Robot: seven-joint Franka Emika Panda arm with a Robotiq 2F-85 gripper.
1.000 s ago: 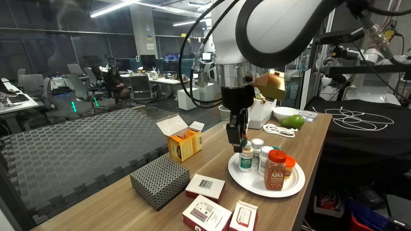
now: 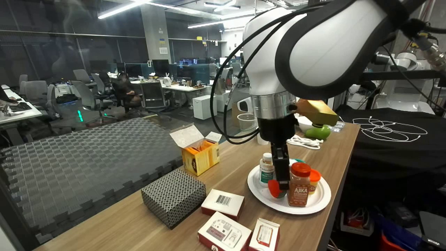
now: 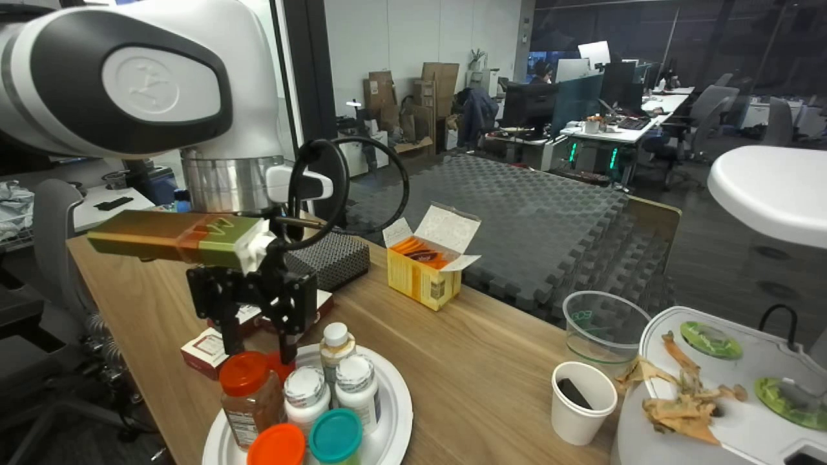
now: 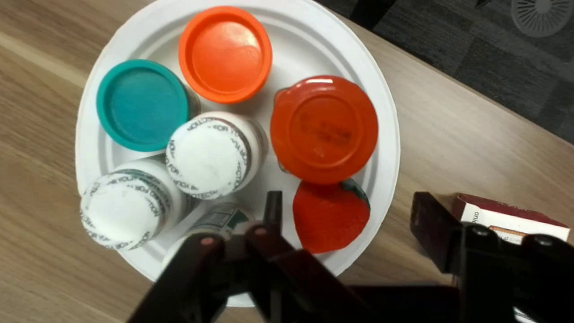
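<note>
A red toy strawberry (image 4: pixel 331 218) with a dark green top is at the plate's edge, touching or very close to the red-lidded Ajika jar (image 2: pixel 299 190). My gripper is open around it, with a visible gap between the strawberry and each finger. In exterior view 1 the strawberry (image 2: pixel 276 189) shows low over the white plate (image 2: pixel 267 200), partly covered by a finger. From the other side, the gripper (image 3: pixel 260 349) points down behind the jar, and the strawberry is mostly hidden.
Close by on the plate stand white-capped bottles (image 4: pixel 207 156), an orange-lidded tub (image 4: pixel 226 54) and a teal-lidded tub (image 4: pixel 141 105). Small white-and-red boxes (image 2: pixel 223 203) lie beside the plate. A patterned black box (image 2: pixel 174 196) and an open yellow box (image 2: pixel 200 157) are farther left.
My gripper has moved right and down, from above the plate's left edge to beside the jar. The strawberry, barely visible at the fingers before, now shows low beside the jar with the fingers apart around it.
</note>
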